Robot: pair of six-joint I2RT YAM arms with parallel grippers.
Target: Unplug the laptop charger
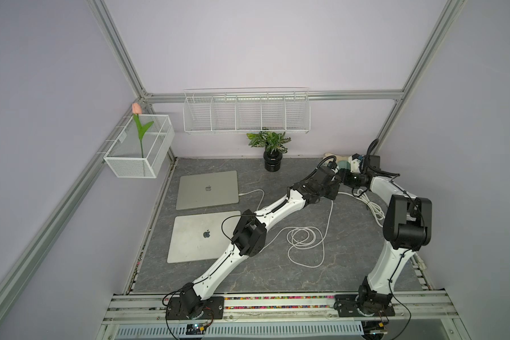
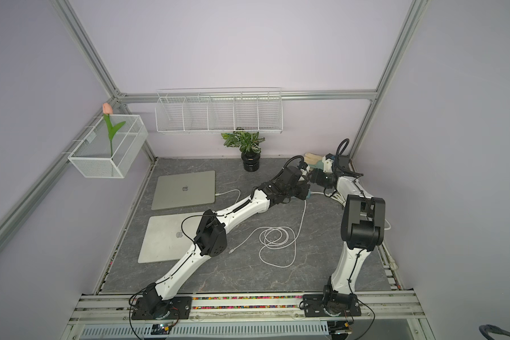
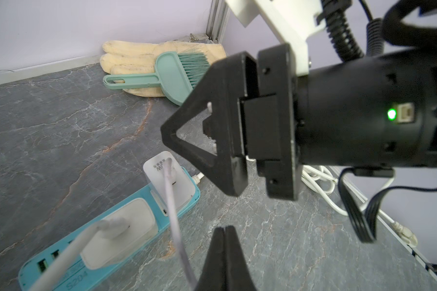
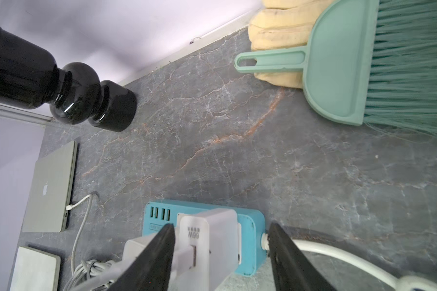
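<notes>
A white charger [image 4: 221, 242] marked 66W is plugged into the end of a blue power strip [image 4: 254, 225], with a white cable in its face. In the right wrist view my right gripper is open, and the charger shows between its fingers, not gripped. Seen from the left wrist, that gripper's black finger [image 3: 194, 150] reaches just above and beside the charger. My left gripper is shut with nothing visible between its fingers, close to the charger's cable [image 3: 175, 232]. A second, larger white adapter [image 3: 121, 232] sits beside the charger on the strip.
Two closed laptops [image 1: 206, 189] lie at the left. A black plant pot [image 4: 85, 94] stands at the back. The green dustpan [image 4: 340, 63] rests on a glove [image 4: 279, 29] at the back right. Coiled cable [image 1: 305, 238] covers part of the middle table.
</notes>
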